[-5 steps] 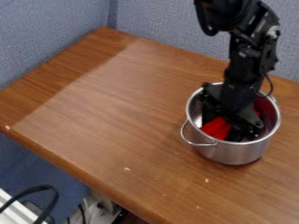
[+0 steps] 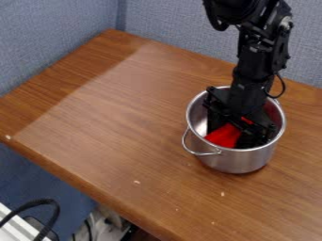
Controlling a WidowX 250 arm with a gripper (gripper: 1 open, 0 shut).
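Note:
A steel pot [image 2: 233, 160] with a wire handle stands on the wooden table toward the right. My black gripper [image 2: 233, 122] reaches down into it from the top. A red object [image 2: 224, 136] shows inside the pot beneath the gripper. The fingertips are dark and partly hidden in the pot, so whether they hold the red object is hard to see.
The wooden table [image 2: 101, 113] is clear to the left and in front of the pot. Grey-blue padded walls border it at the back and left. Cables lie off the table's lower left edge.
My arm has moved left over the last second, and the pot has shifted left with it, with the gripper staying down inside it.

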